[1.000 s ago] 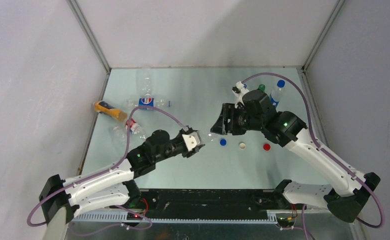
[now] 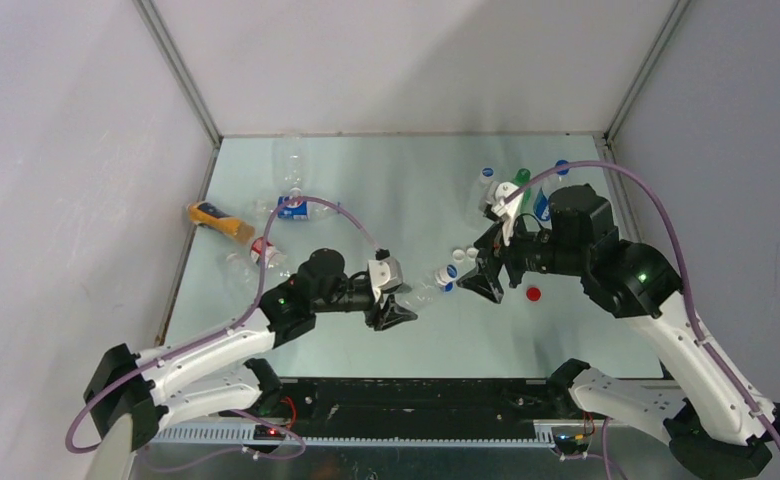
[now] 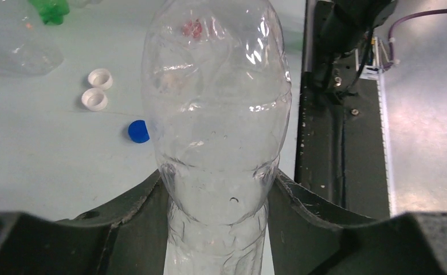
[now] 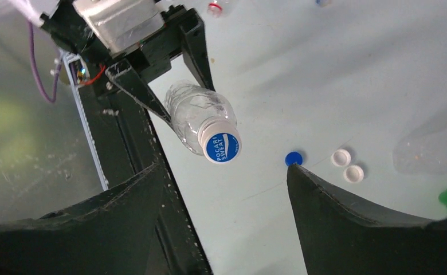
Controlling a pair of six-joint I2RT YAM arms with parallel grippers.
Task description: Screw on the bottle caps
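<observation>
My left gripper is shut on a clear plastic bottle, held tilted toward the centre of the table. In the right wrist view that bottle wears a white cap with a blue Pocari Sweat top. My right gripper hangs part open just right of the bottle's capped end, with nothing seen between its fingers. Loose caps lie on the table: blue, two white, and red.
Several bottles lie at the left, including an orange one and a Pepsi-label one. Upright bottles stand at the back right, behind the right arm. The front middle of the table is clear.
My right gripper has moved right and down, away from over the bottle, uncovering its capped end. The left arm has shifted slightly, with the bottle still held.
</observation>
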